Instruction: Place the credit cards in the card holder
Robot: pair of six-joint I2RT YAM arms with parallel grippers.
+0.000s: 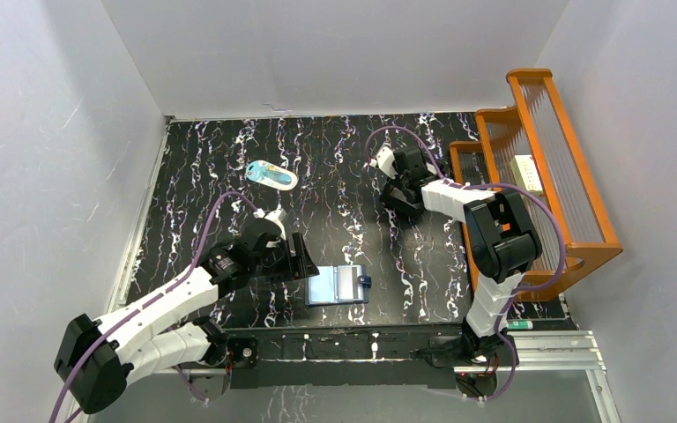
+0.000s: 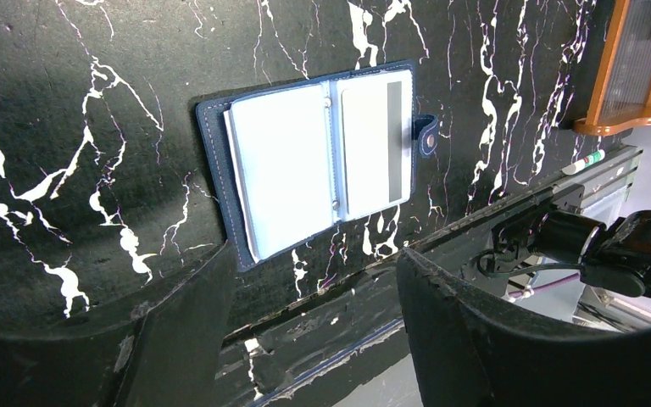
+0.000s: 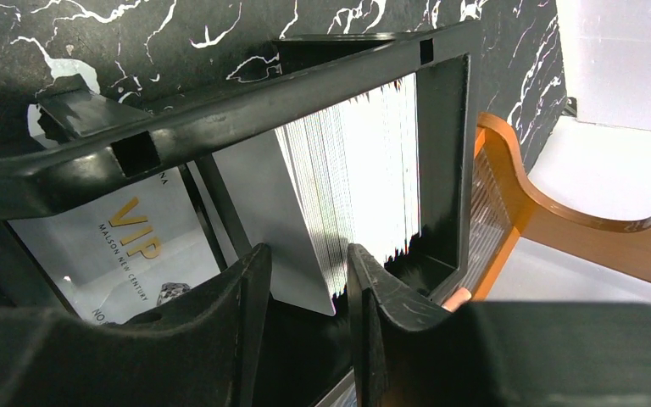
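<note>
In the left wrist view, the blue card holder (image 2: 218, 180) lies unfolded on the dark marble-patterned table. Its right side shows a white card with a grey stripe (image 2: 364, 144); the left side looks pale and blank. Over its near side my left gripper stands open, empty. In the right wrist view, a black box (image 3: 59, 182) holds a row of upright white cards (image 3: 360, 170) with a grey-faced card (image 3: 267, 212) at its left end. My right gripper is partly open at these cards, a finger either side of the grey card's lower edge; contact is unclear.
The box's other compartment holds a silver VIP card (image 3: 127, 246). A blue-and-white packaged item (image 1: 271, 174) lies at the back left. An orange wooden rack (image 1: 573, 159) stands along the right wall. Mid-table is clear.
</note>
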